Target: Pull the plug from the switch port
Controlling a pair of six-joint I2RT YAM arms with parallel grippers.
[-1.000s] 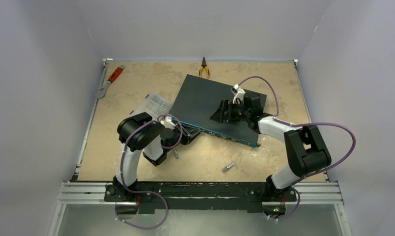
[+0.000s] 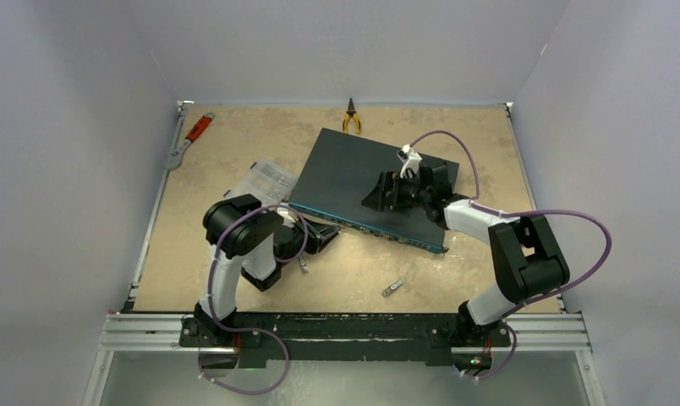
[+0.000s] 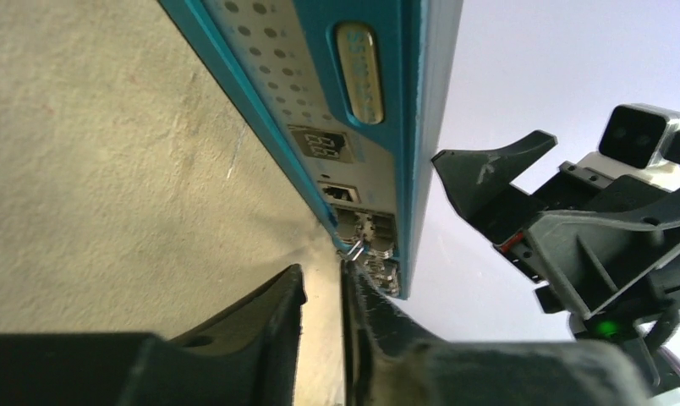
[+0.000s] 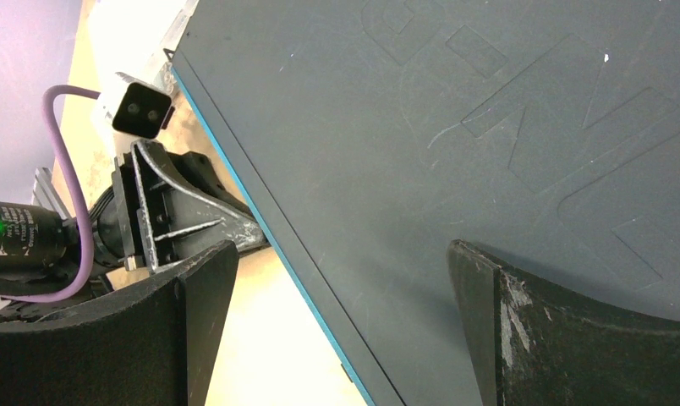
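Observation:
The switch is a dark, flat box [image 2: 353, 169] with a blue front [image 3: 402, 51], set at an angle on the table. Near the far end of that front, in the left wrist view, metal port cages [image 3: 377, 230] show with a small pale plug-like piece [image 3: 355, 250] sticking out; whether it is the plug I cannot tell. My left gripper is partly open in front of it, a clear gap between its fingers, the right fingertip close to the piece. My right gripper stands wide open over the switch's top, with nothing between its fingers.
A clear plastic box [image 2: 269, 179] stands left of the switch, close to the left arm. Small metal pieces lie in front, one [image 2: 392, 288] in open space. Pliers [image 2: 351, 117] and a red-handled tool [image 2: 190, 139] lie at the back.
My left gripper has drawn back slightly from the switch front, toward the lower left. The right arm and the switch have not moved.

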